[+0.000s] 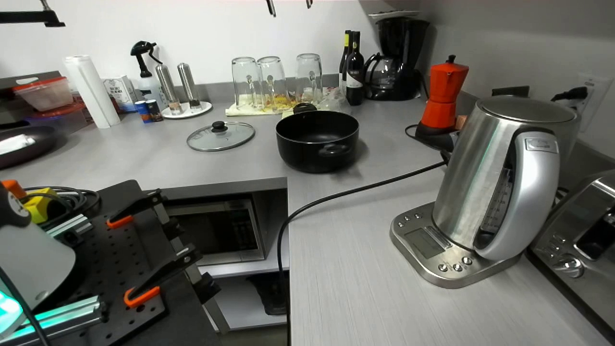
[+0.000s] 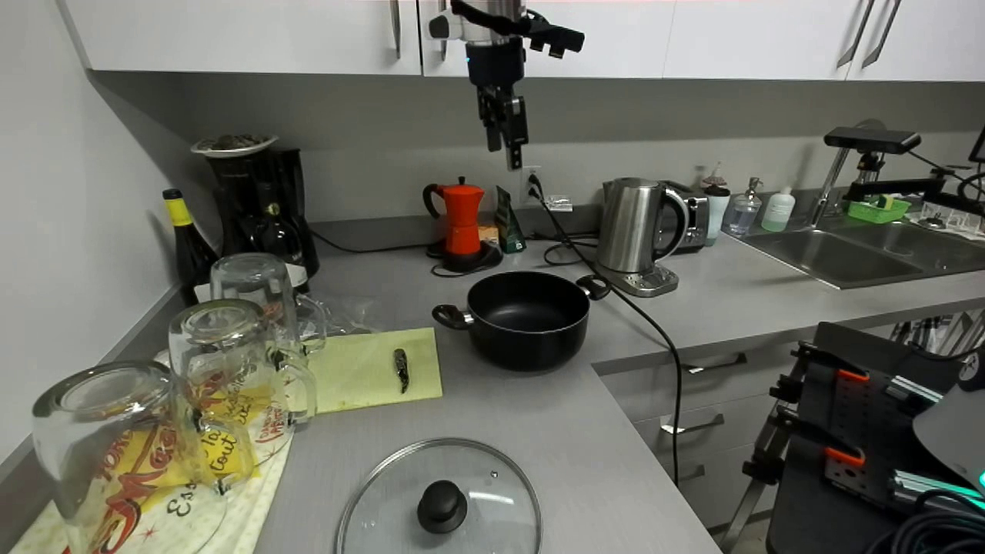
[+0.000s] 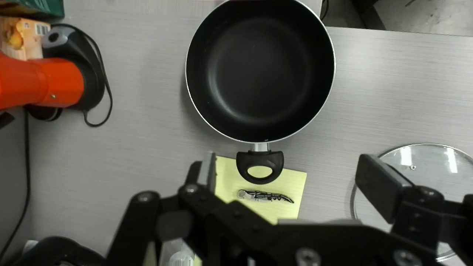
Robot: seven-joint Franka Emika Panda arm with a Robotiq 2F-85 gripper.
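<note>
My gripper is open, its two fingers spread wide and nothing between them in the wrist view. It hangs high over the counter, pointing down, in exterior view 2 point(image 2: 504, 152). Only the dark fingertips point(image 1: 271, 6) show at the top edge of exterior view 1. Below stands an empty black pot point(image 3: 261, 71) with two side handles, its lid off. The glass lid point(image 3: 425, 173) with a black knob lies flat on the counter, apart from the pot. A small corkscrew point(image 2: 401, 369) rests on a yellow cloth point(image 2: 369, 360) near one pot handle.
Upturned glass mugs point(image 2: 222, 342) stand on cloth beside the wall. A red moka pot point(image 2: 462, 217), a steel kettle point(image 1: 484, 179) and dark bottles point(image 1: 354, 69) surround the pot. A black cable point(image 1: 346, 189) from the wall outlet crosses the counter. Counter space around the lid is mostly clear.
</note>
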